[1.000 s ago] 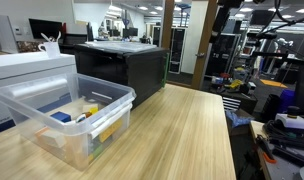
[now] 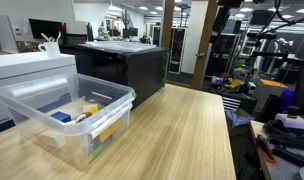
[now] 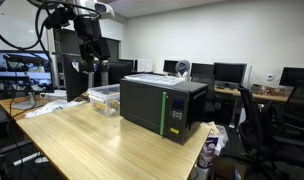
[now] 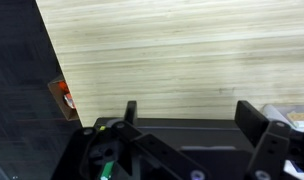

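Observation:
My gripper hangs high over the table, its two fingers wide apart and only tabletop and the edge of a dark box between them. In exterior view 2 the gripper (image 3: 90, 66) points down above the table (image 3: 82, 140). A clear plastic bin (image 2: 112, 90) stands on the table, holding several small items, among them something blue (image 2: 60, 117). Beside it is a black microwave (image 3: 152, 105) with a green strip on its front and flat papers on top. A corner of the bin (image 4: 300, 117) shows at lower right in the wrist view.
Bare tabletop (image 2: 177, 130) stretches in front of the bin and microwave. Past its edge stands an office chair (image 3: 264, 125). A white mug (image 2: 49, 47) with pens is behind the bin, and desks with monitors fill the background.

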